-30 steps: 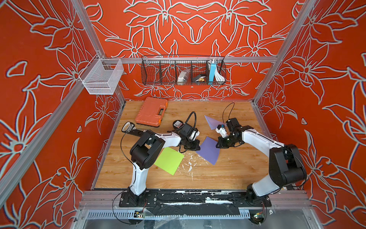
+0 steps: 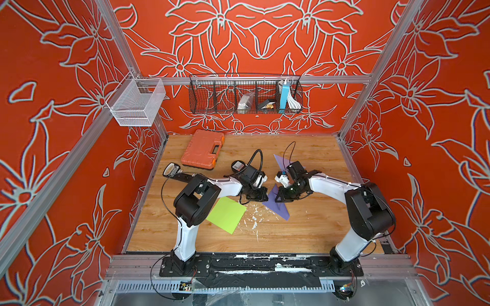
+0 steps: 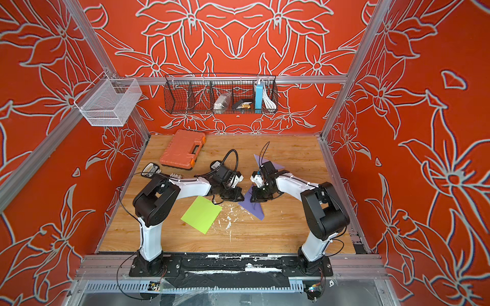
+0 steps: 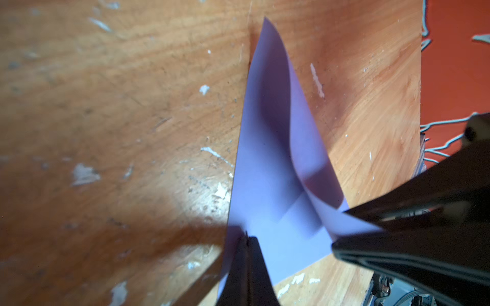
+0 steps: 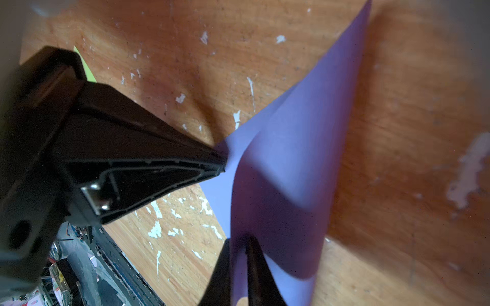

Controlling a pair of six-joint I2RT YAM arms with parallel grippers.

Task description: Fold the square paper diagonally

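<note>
The purple square paper [image 4: 270,153] lies on the table with its right-hand part bent up and curling over toward the left. My left gripper is shut, its tips down against the paper near its left corner; nothing clearly shows between them. My right gripper stands slightly open around the raised flap [image 5: 306,148], a narrow gap between its fingers. The flap's edge runs between those fingers in the left wrist view. Both grippers are close together over the paper in the top left view, hiding part of it.
A lime green sheet [image 2: 226,214] lies at the front left. Behind the right arm is another purple paper piece [image 2: 279,161], partly covered. An orange case [image 2: 203,149] stands at the back left. The front right table is free.
My right gripper has moved left over the paper. The paper's right part, flat before, is now lifted and bent leftward. The left arm has stayed in place.
</note>
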